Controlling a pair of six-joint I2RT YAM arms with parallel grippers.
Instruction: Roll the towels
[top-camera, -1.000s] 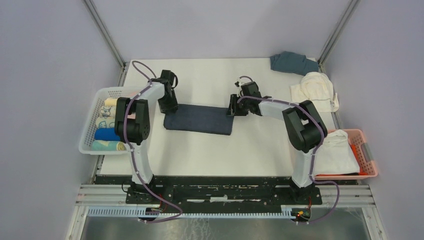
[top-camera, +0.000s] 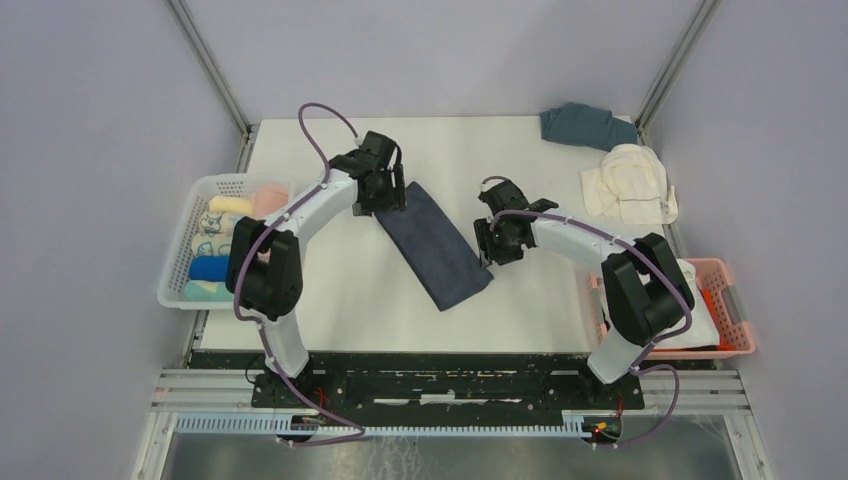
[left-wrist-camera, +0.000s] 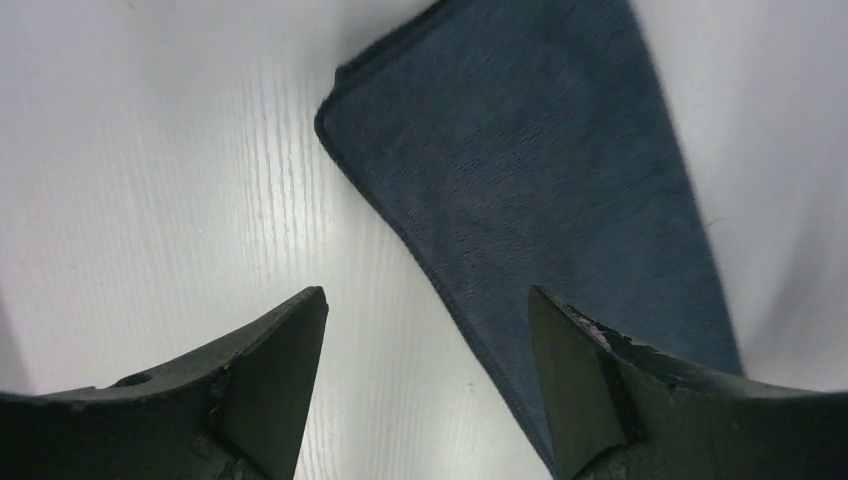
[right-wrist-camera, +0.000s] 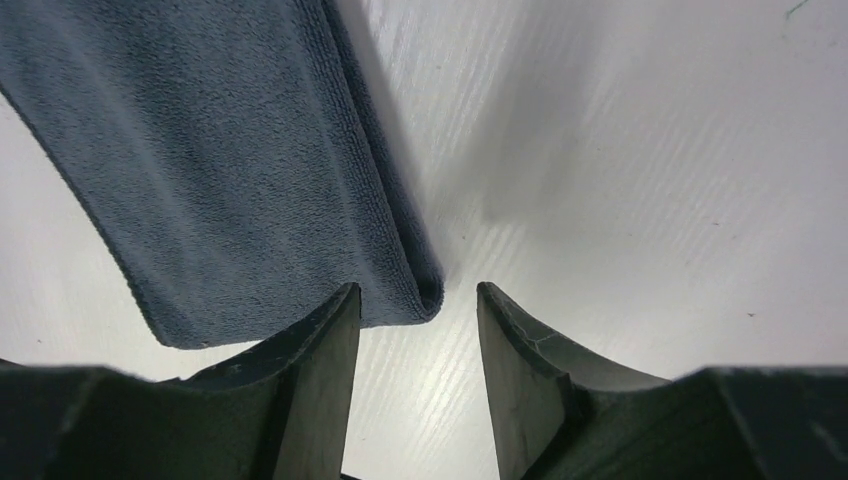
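A dark grey folded towel (top-camera: 432, 250) lies diagonally on the white table, from upper left to lower right. My left gripper (top-camera: 385, 200) is over its upper end; in the left wrist view that end (left-wrist-camera: 500, 170) shows beyond the open fingers (left-wrist-camera: 260, 380). My right gripper (top-camera: 488, 250) is open above the lower end, whose folded corner (right-wrist-camera: 410, 290) sits just beyond and between the fingertips in the right wrist view. Neither gripper has anything held.
A white basket (top-camera: 175, 260) of rolled towels is on the left. A folded teal towel (top-camera: 585, 125) and cream towels (top-camera: 625, 190) lie at the back right, a pink basket (top-camera: 735, 330) with white cloth at the right. The front middle is clear.
The towel has turned from horizontal to diagonal. My left gripper has moved up and right; my right gripper has moved toward the front and right.
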